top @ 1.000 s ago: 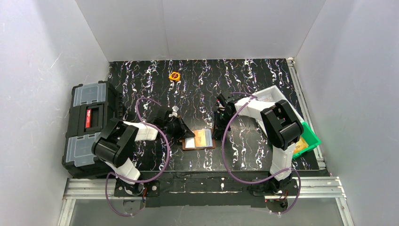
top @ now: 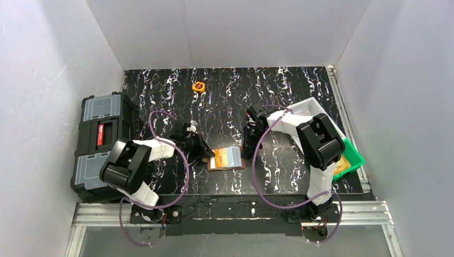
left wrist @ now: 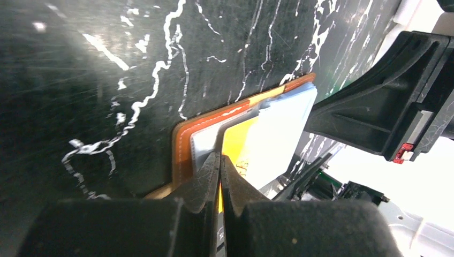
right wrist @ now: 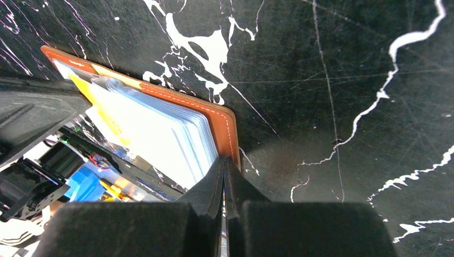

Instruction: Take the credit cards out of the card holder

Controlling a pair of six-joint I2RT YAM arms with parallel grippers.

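The brown card holder (top: 226, 169) lies open on the dark marbled table, with a stack of clear sleeves (right wrist: 193, 134) inside. A yellow-orange card (top: 220, 157) lies over the sleeves towards the left. My left gripper is shut at that card's left edge, and a thin yellow strip shows between its fingers. At the holder's right side my right gripper is closed on the brown border (right wrist: 229, 128). The holder lies flat, and its lower part is hidden by my fingers in both wrist views.
A black toolbox (top: 101, 144) stands at the left. An orange tape measure (top: 198, 87) lies at the back. A white bin (top: 313, 105) and a green tray (top: 354, 161) are at the right. The table's back middle is clear.
My left gripper has moved slightly left, and the yellow-orange card has slid left with it, uncovering more of the sleeves on its right. The right arm and the holder have stayed put.
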